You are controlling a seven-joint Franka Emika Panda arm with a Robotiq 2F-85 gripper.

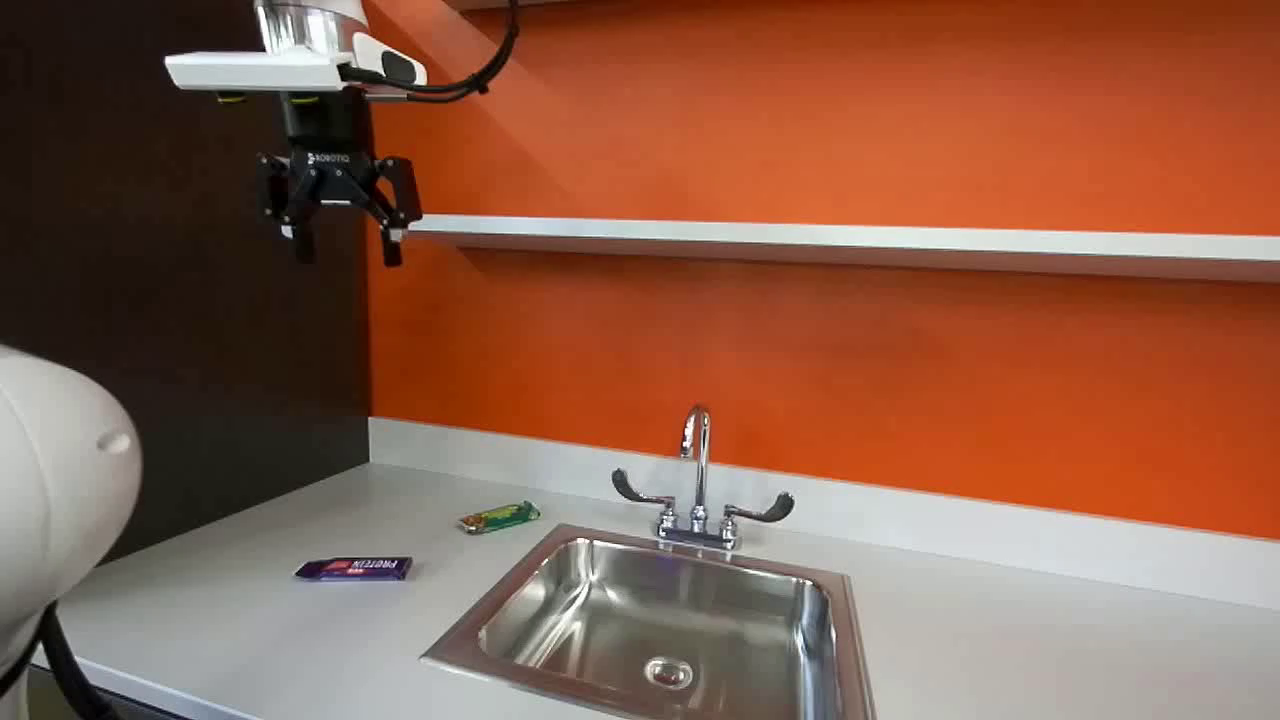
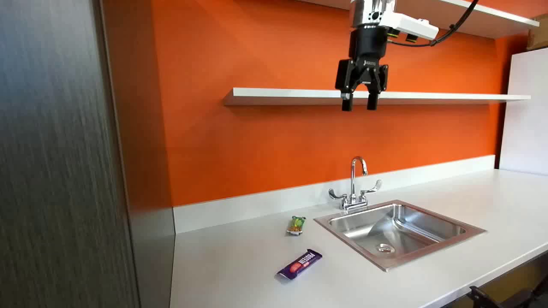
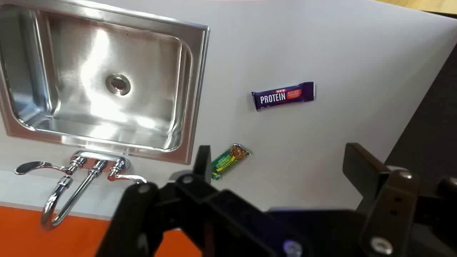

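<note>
High above the counter, my gripper (image 1: 348, 252) hangs open and pointing down, with nothing between its fingers. In the wrist view its two fingers stand wide apart over the counter. A purple bar labelled PROTEIN (image 3: 283, 96) lies flat on the counter to the left of the sink, as exterior view 2 shows. Nearer the back wall is a smaller green-wrapped bar (image 2: 296, 225), lying apart from the purple one. Part of the green bar's edge is hidden behind a finger (image 3: 202, 162) in the wrist view.
A steel sink (image 1: 828, 588) is set into the grey counter (image 1: 204, 600), and it looks empty. Behind it rises a chrome faucet (image 2: 353, 177) with two lever handles. A white shelf (image 2: 287, 95) runs along the orange wall. The dark side panel (image 1: 180, 300) bounds the left; counter around both bars is clear.
</note>
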